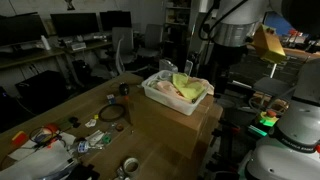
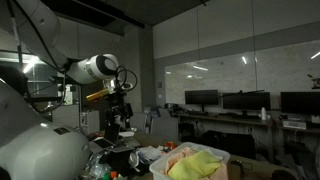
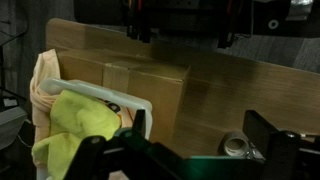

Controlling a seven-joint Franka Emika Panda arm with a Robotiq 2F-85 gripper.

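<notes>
In the wrist view, my gripper is open, its two dark fingers far apart at the lower edge with wooden tabletop, part of a box and a round ring-like item between them. A white bin stands on a cardboard box in the first exterior view. Inside it lie a yellow-green cloth and a peach cloth. The second exterior view shows the same yellow-green cloth bulging above the bin's rim. In the wrist view, the bin is to the left of my gripper.
A round ring-like item lies on the table beside my right finger. Tools, cables and a red-handled item clutter the table's left side. Bare wood shows in front of the cardboard box. Monitors stand on a desk farther back.
</notes>
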